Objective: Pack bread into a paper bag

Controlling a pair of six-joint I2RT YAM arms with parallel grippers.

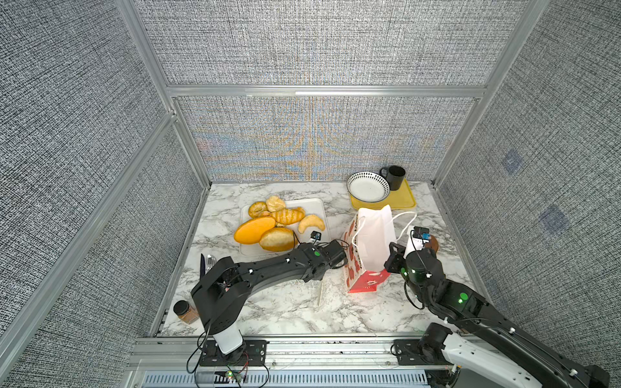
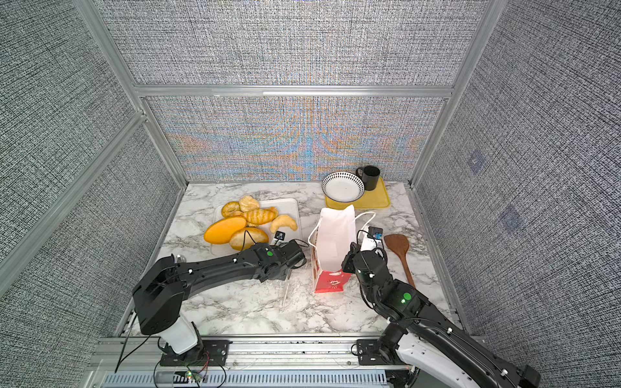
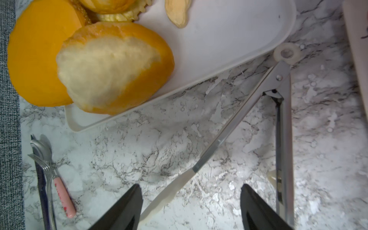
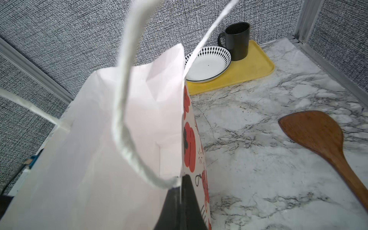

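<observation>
The paper bag (image 1: 366,258), white inside with red print outside, stands upright with its mouth open. My right gripper is shut on the thin right-hand edge of this bag (image 4: 187,145). My left gripper is open over the table, its fingers (image 3: 122,209) wide apart. Metal tongs (image 3: 226,132) with pale tips appear to lie spread on the marble surface beneath it, left of the bag. Several breads fill a white tray (image 1: 315,207): a round bun (image 3: 115,69), an orange loaf (image 1: 255,229), a striped loaf (image 1: 288,215) and a crescent roll (image 1: 311,223) among them.
Back right, a patterned bowl (image 1: 368,187) and dark mug (image 1: 396,177) stand on a yellow tray (image 1: 405,197). A wooden spatula (image 2: 397,244) lies right of the bag. Cutlery (image 3: 48,172) and a spice jar (image 1: 185,311) are at left. Front-centre table is clear.
</observation>
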